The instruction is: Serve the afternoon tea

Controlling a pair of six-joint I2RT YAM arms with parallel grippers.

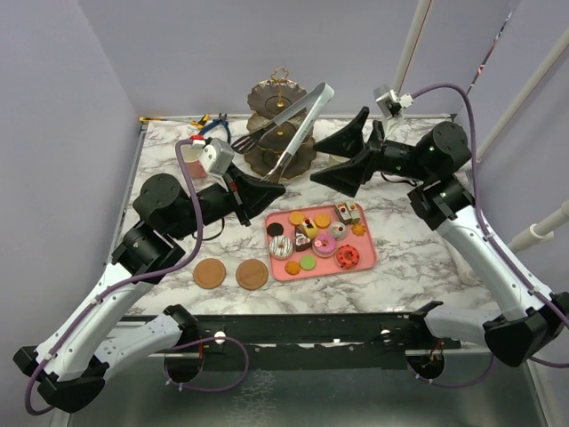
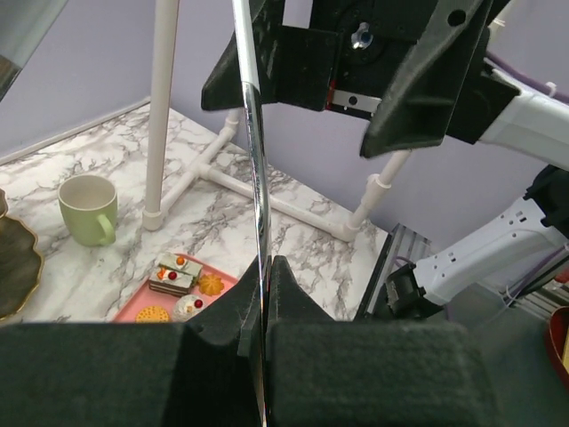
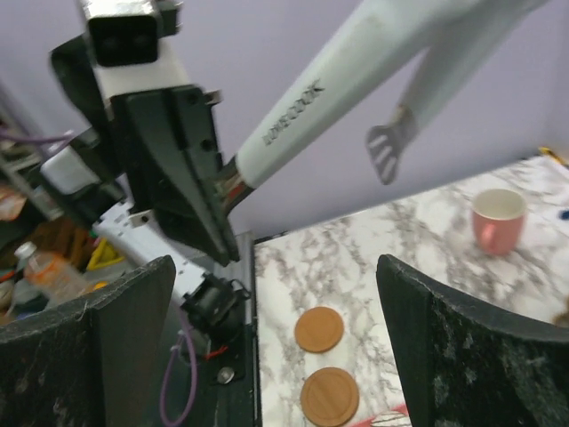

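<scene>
In the top view, the white tongs [image 1: 308, 127] are held up with their bend highest. My left gripper [image 1: 271, 189] is shut on the metal part of one arm of the tongs; the slotted end of the other arm hangs free. Up and to its right, my right gripper [image 1: 315, 162] stands open, nothing between its fingers, close beside the tongs but apart from them. Below lies the pink tray [image 1: 311, 275] of cakes and biscuits, including a red donut [image 1: 348, 257] and a white-striped donut [image 1: 281, 247]. The tiered stand [image 1: 283, 95] rises behind the tongs, partly covered.
Two round brown coasters [image 1: 210, 273] lie left of the tray. The green cup [image 2: 87, 209] stands right of the stand, the pink cup [image 3: 499, 220] left of it. Blue-handled pliers [image 1: 213, 126] lie at the back. White posts stand at the right. Marble is bare right of the tray.
</scene>
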